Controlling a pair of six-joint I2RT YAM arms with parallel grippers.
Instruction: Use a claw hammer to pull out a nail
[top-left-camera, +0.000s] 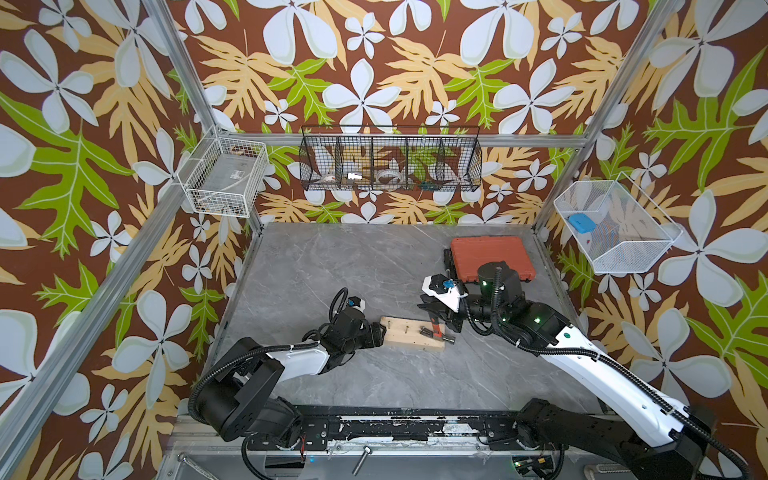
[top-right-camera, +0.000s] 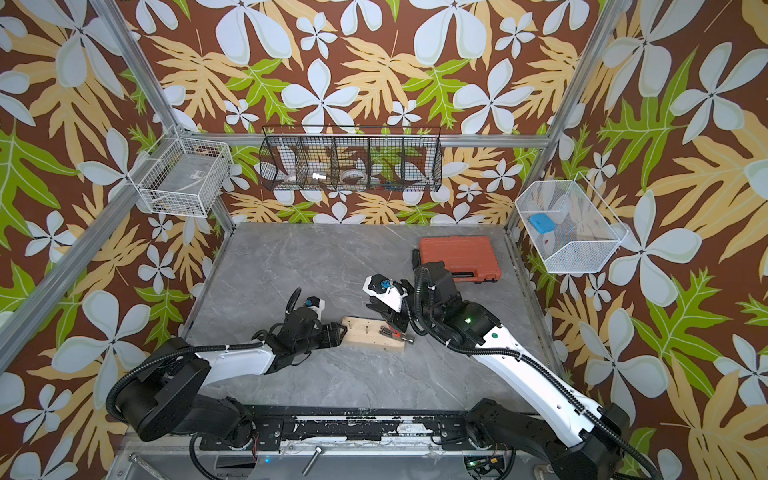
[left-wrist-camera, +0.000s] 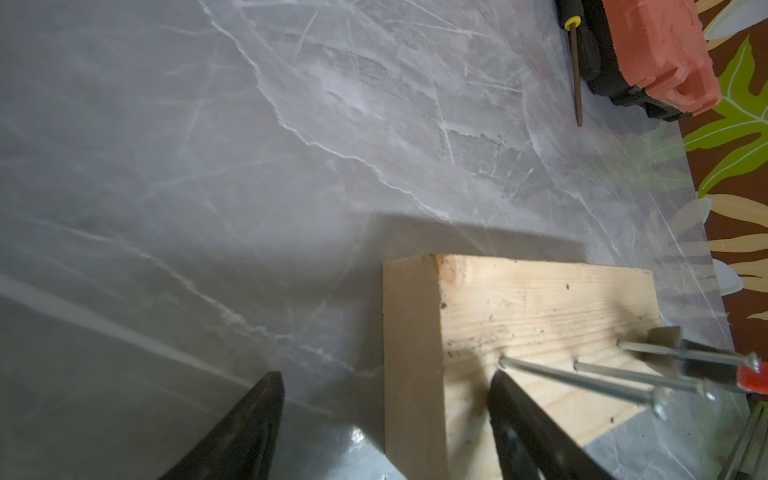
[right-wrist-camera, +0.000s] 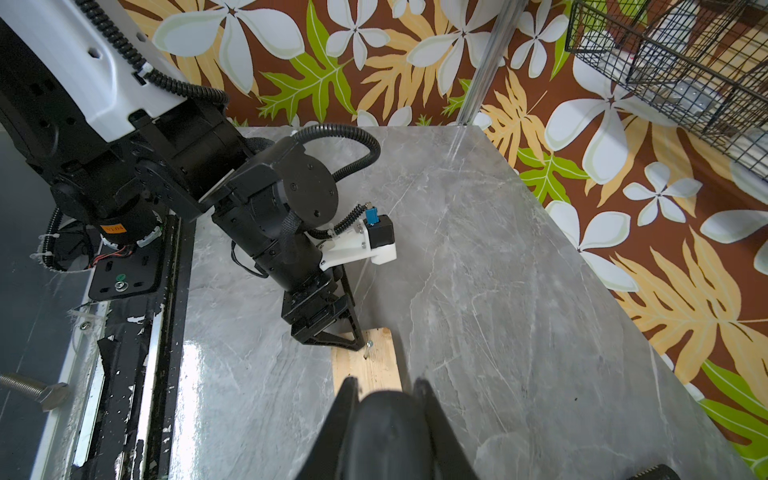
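A pale wooden block (top-left-camera: 409, 333) lies on the grey table, with three long nails (left-wrist-camera: 584, 384) standing out of its top face in the left wrist view. The hammer (top-left-camera: 437, 334), red and dark metal, has its head low over the block's right part, close to the farthest nail; contact cannot be made out. My right gripper is shut on its dark handle (right-wrist-camera: 388, 436). At the block's left end is my left gripper, open, its fingers (left-wrist-camera: 524, 432) apart with the block's end between or just beyond them. Its hold is unclear.
A red tool case (top-left-camera: 492, 258) lies at the back right, with a screwdriver (left-wrist-camera: 576, 64) beside it. Wire baskets (top-left-camera: 390, 162) hang on the back wall and at both sides. The table's left and front areas are clear.
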